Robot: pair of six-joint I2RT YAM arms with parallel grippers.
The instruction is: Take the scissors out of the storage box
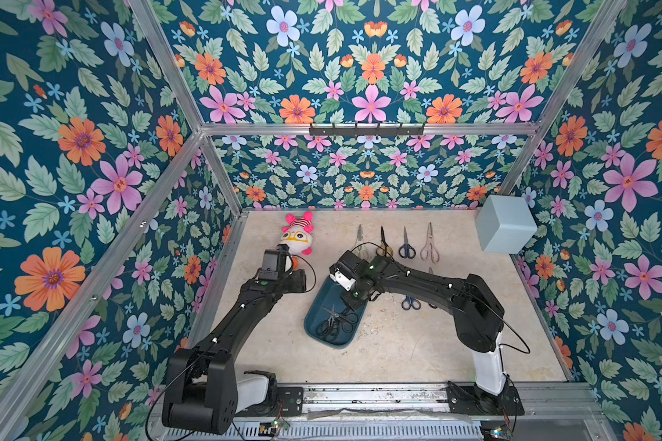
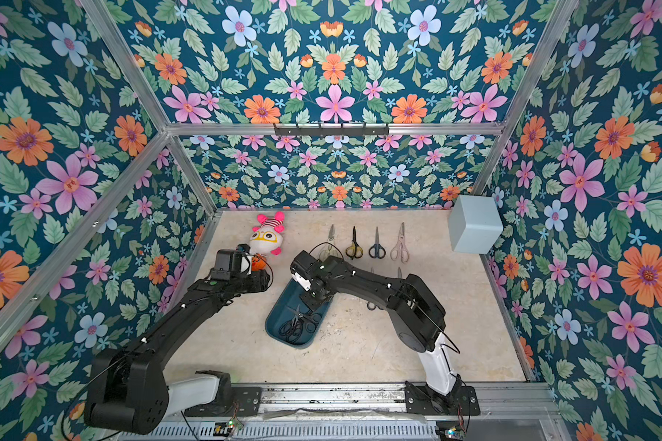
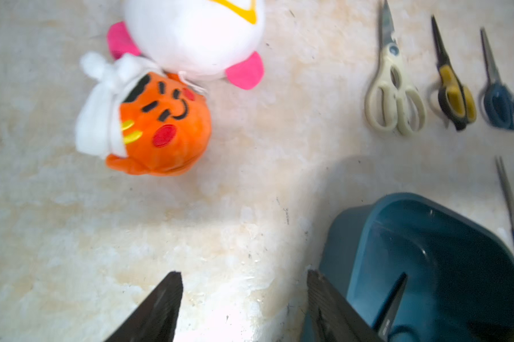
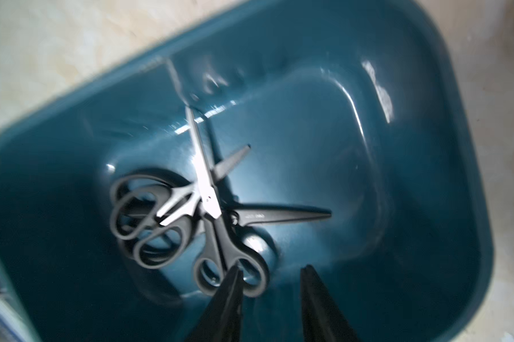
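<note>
A teal storage box (image 4: 471,188) holds several black-handled scissors (image 4: 210,199), lying crossed toward one end, as the right wrist view shows. My right gripper is over the box, open, its fingertips near the handles with nothing held between them. My left gripper stands open above the table just left of the box (image 3: 371,211), empty; in both top views it is left of the box, near the plush toys.
An orange plush toy (image 3: 165,136) and a white one (image 3: 194,34) lie at back left. Rows of other scissors (image 3: 394,91) lie behind and right of the box. A pale blue cube (image 2: 475,224) sits at back right. Front table areas are clear.
</note>
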